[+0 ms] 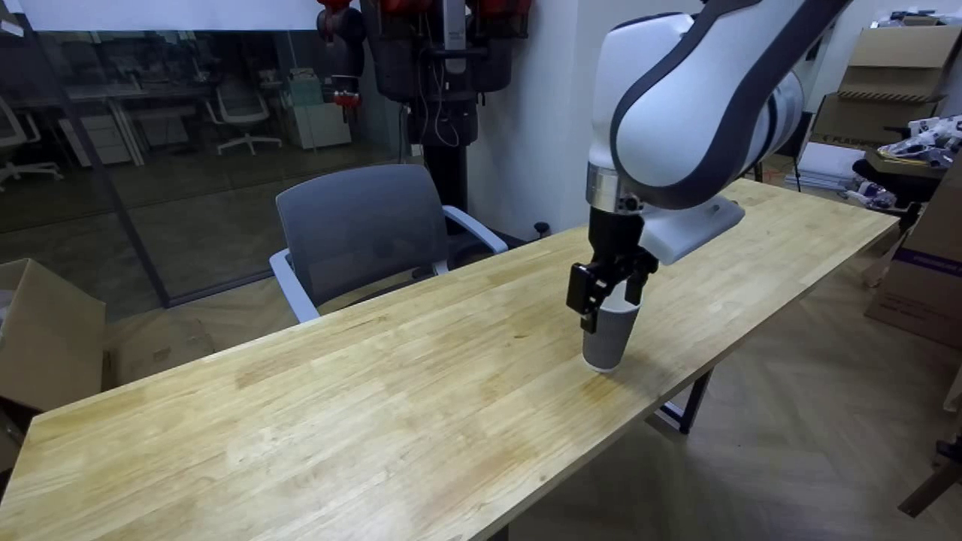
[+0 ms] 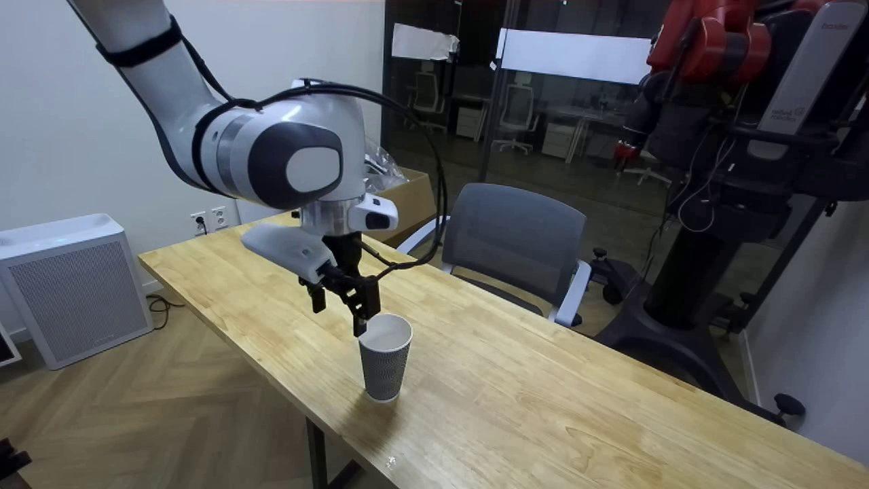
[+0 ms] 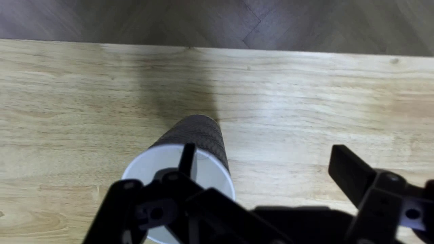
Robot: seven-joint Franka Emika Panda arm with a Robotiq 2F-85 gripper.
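A tall paper cup (image 1: pixel 610 341), dark grey outside and white inside, stands upright on the wooden table, its mouth up. My gripper (image 1: pixel 612 312) is open at the height of the cup's top, its fingers wide apart. In the wrist view one finger (image 3: pixel 187 160) lies across the cup's mouth, while the other finger (image 3: pixel 352 175) is over bare wood to the right. Exterior view 2 has the cup (image 2: pixel 385 358) just beside the nearer finger (image 2: pixel 360 318). Whether that finger reaches inside the rim or touches it, I cannot tell.
The wooden table (image 1: pixel 297 433) is otherwise bare, with long clear stretches on both sides. Its edge (image 3: pixel 284 51) runs close to the cup. An office chair (image 1: pixel 361 234) stands against the far side, and a dark robot with red parts (image 2: pixel 692 187) is beyond it.
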